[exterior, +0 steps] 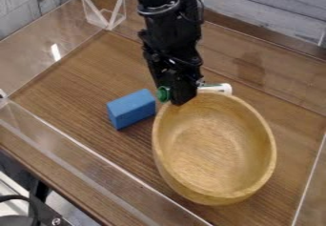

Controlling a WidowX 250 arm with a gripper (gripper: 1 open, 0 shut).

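The black arm reaches down from the top centre, its gripper (174, 89) at the back-left rim of a yellow oval bowl (219, 158). A small green object shows by the fingertips; whether the fingers hold it or the rim cannot be told. Left of the bowl lies a blue block (132, 109). A white object (216, 88), partly hidden, lies behind the bowl.
The wooden table (76, 96) has free room at the left and back right. Clear edging (51, 134) runs along the left and front. Black cables lie at the lower left.
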